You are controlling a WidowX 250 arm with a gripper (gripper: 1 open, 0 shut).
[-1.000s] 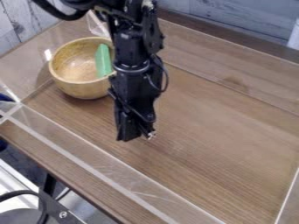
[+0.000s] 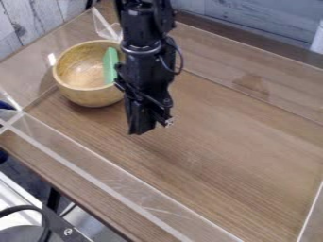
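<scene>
The black robot gripper [image 2: 142, 121] hangs pointing down over the wooden table [image 2: 225, 151], just right of and in front of a tan bowl [image 2: 78, 90]. Its fingertips appear shut, with nothing visible between them. A green object [image 2: 110, 64] stands in the bowl, partly hidden behind the arm.
The right and front parts of the table are clear. Clear panels or edging run along the left and front edges. A pale grey wooden wall [image 2: 278, 19] is at the back. Black cables lie at the lower left, off the tabletop.
The gripper has risen a little and moved back toward the far side of the table. The bowl and green object have not visibly moved.
</scene>
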